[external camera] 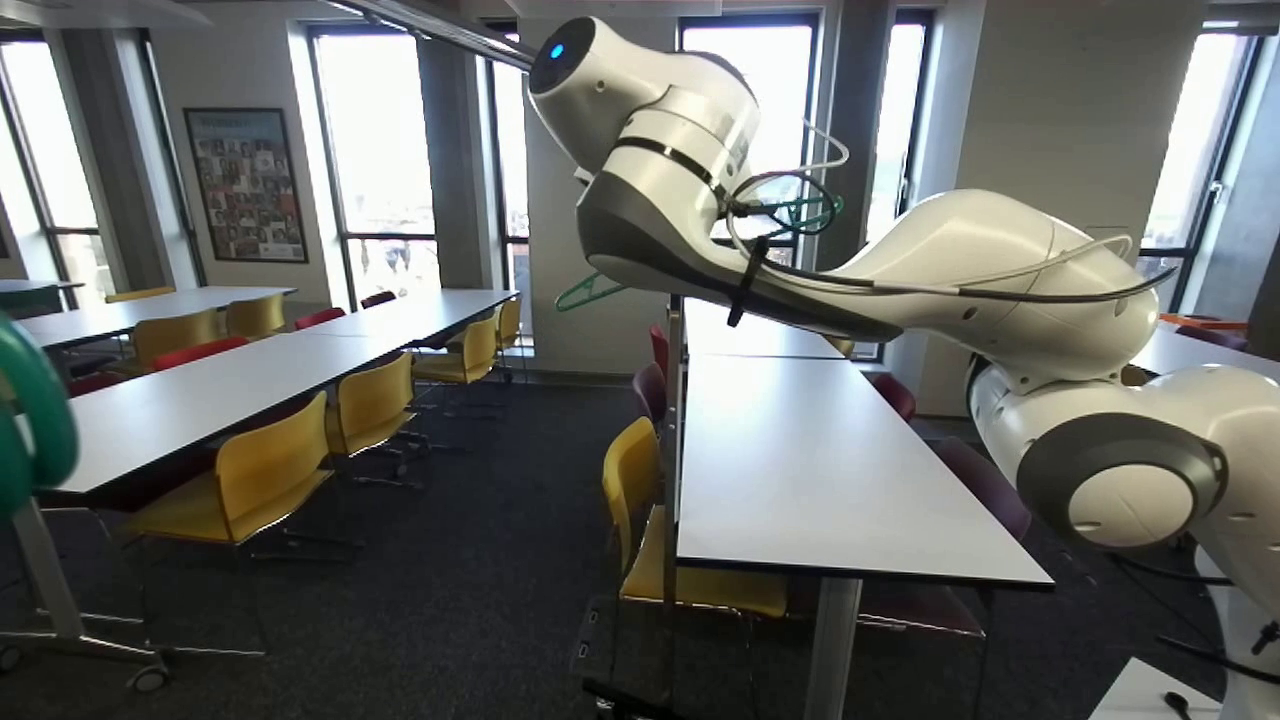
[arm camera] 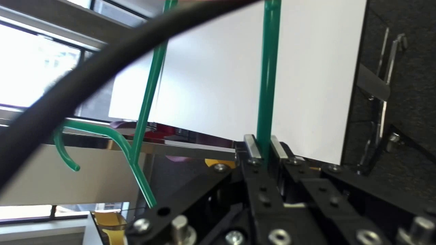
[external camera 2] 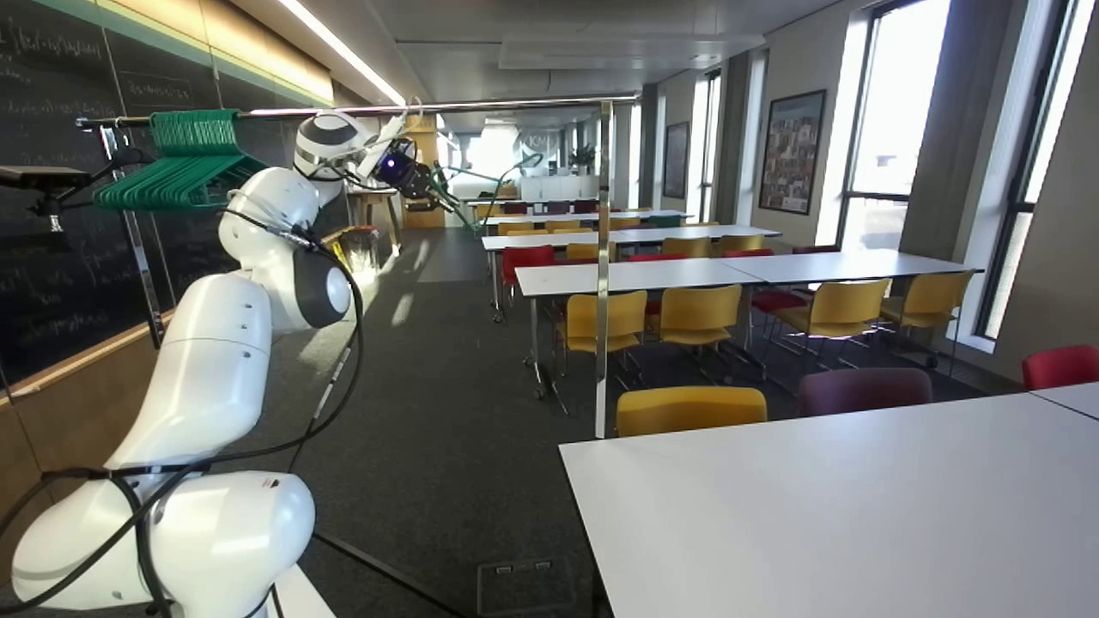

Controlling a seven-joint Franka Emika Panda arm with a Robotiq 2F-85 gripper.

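Note:
In the wrist view my gripper is shut on the bottom bar of a green hanger (arm camera: pixel 267 73). The hanger's curved hook is off to the left of that view, apart from any rail. In exterior view 1 most of the gripper is hidden behind the arm, and one green corner of the hanger (external camera: pixel 588 292) pokes out below it. Exterior view 2 has the gripper (external camera 2: pixel 445 202) below rail height, with the hanger (external camera 2: pixel 494 196) reaching out to its right. A metal rail (external camera 2: pixel 536 104) runs above it.
Many green hangers (external camera 2: pixel 194 165) hang bunched at the rail's left end. An upright metal post (external camera 2: pixel 604 309) supports the rail on the right. White tables (external camera: pixel 828 468) and yellow chairs (external camera: pixel 274 462) stand below. A black cable (arm camera: pixel 94 73) crosses close to the wrist camera.

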